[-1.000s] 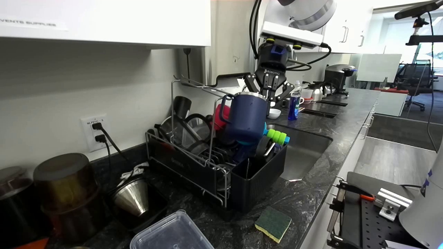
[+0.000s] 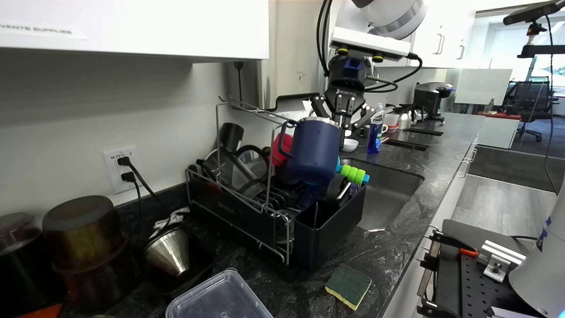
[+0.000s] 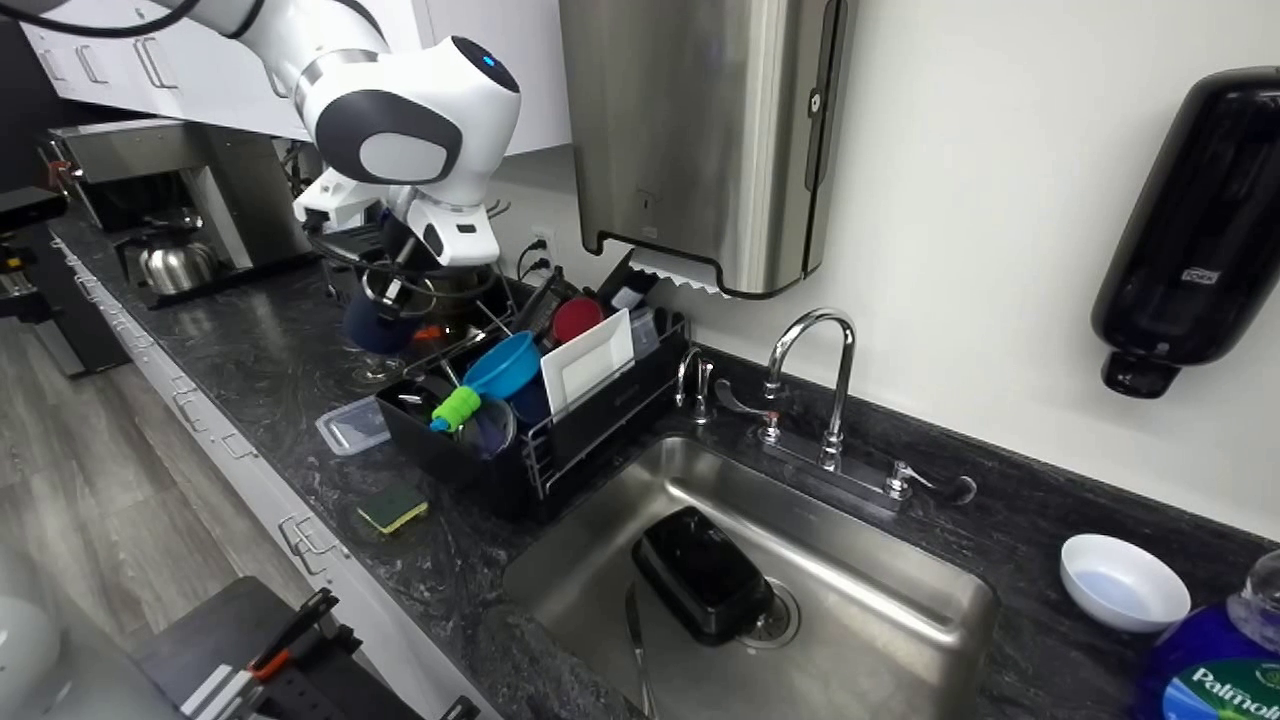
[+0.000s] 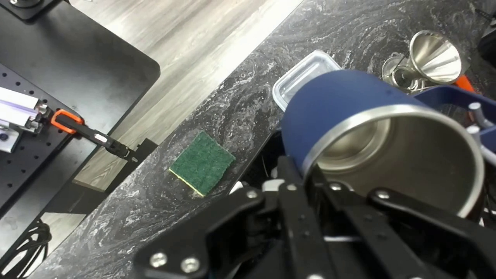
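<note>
A dark blue mug (image 2: 314,150) with a steel rim hangs over the near end of the black dish rack (image 2: 233,210). My gripper (image 2: 341,132) is shut on its rim, one finger inside the mug and one outside, as the wrist view shows. Seen from the wrist, the mug (image 4: 344,100) turns its open mouth towards me, its handle (image 4: 439,95) off to the right. In exterior view 2 the mug (image 3: 377,326) is partly hidden behind the arm.
Dishes crowd the rack, among them a white plate (image 3: 588,362) and a blue bowl (image 3: 504,364). A green sponge (image 4: 203,162) and a clear lid (image 2: 220,297) lie on the counter. Beyond the rack is the sink (image 3: 708,480), with a black container (image 3: 702,564) in it.
The mug and gripper stand almost where they were. At most, a very slight shift shows.
</note>
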